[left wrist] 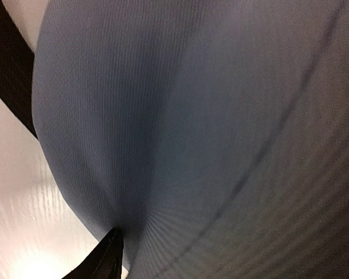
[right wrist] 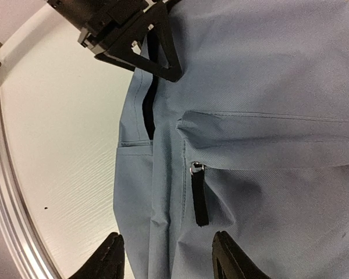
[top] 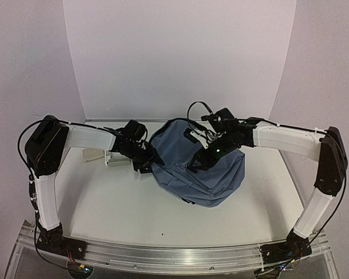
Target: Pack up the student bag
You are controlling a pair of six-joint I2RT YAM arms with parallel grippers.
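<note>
The blue-grey student bag [top: 177,139] lies on the table between both arms, its cloth creased. My left gripper [top: 152,161] is at its left edge. In the right wrist view, a finger [right wrist: 173,71] of the left gripper rests against the cloth beside a dark slit. Cloth fills most of the left wrist view and hides one finger, so whether the gripper is open or shut cannot be judged. Over the middle of the bag hangs my right gripper, open, its fingers apart with nothing held. A black zipper pull [right wrist: 199,197] hangs from the bag's seam a little beyond its fingertips.
Left of the bag, partly behind the left arm, are a pale open box [top: 117,163] and a small beige item [top: 92,154]. The front of the white table [top: 116,212] is clear. A metal rail [top: 174,261] runs along the front edge.
</note>
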